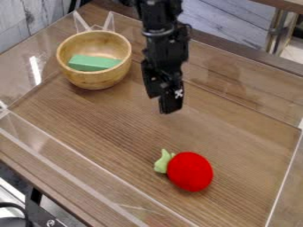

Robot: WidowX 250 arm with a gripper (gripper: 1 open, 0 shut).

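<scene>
My black gripper [162, 95] is over the upper middle of the wooden table, right of the yellow bowl [112, 78], its fingers apart with nothing seen between them. The bowl holds a green block [92, 63]. A red round toy with a green top [190, 172] lies in the lower right, well apart from the gripper.
The wooden table [95, 151] is otherwise clear in the lower left and at the right. A pale wall or panel edges the upper left, and a wooden ledge [279, 4] is at the top right corner.
</scene>
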